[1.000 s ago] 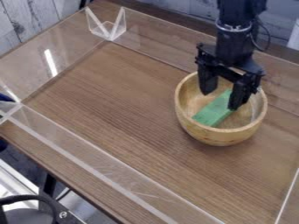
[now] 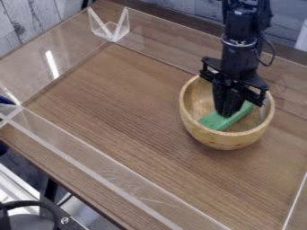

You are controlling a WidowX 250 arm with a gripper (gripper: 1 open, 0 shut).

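A wooden bowl (image 2: 225, 137) sits on the right part of the wooden table, holding a green elongated object (image 2: 231, 118). My black gripper (image 2: 221, 92) reaches down from the top into the bowl, over the green object and partly hiding it. Its fingers look close together, and I see nothing held between them.
The bare table (image 2: 102, 108) is clear to the left and front of the bowl. A white translucent piece (image 2: 110, 25) is at the back left. A black round mount with a cable is at the lower left corner.
My gripper has come lower into the bowl, and its fingers are now closer together. The bowl and green object are in about the same place.
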